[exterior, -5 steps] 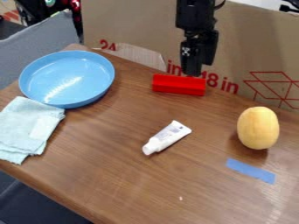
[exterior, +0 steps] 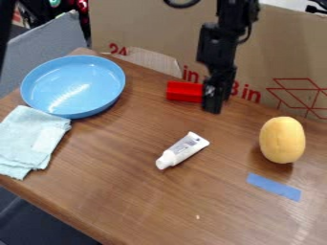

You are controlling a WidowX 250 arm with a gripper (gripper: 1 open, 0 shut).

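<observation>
The black gripper (exterior: 213, 97) hangs at the back centre, low over a red bar-shaped object (exterior: 183, 91), covering its right end; it is open, though whether the fingers straddle the bar is hard to tell. A white tube (exterior: 183, 150) lies in the middle of the wooden table (exterior: 147, 206). A yellow oval object (exterior: 282, 140) sits on the right, with a blue strip (exterior: 273, 187) just in front of it.
A blue plate (exterior: 73, 85) occupies the back left, with a folded light cloth (exterior: 27, 143) in front of it at the left edge. A cardboard panel (exterior: 288, 67) stands along the back. The table's front middle is clear.
The gripper has come down from above the red bar to low over its right end, now hiding that part. The other objects look unchanged.
</observation>
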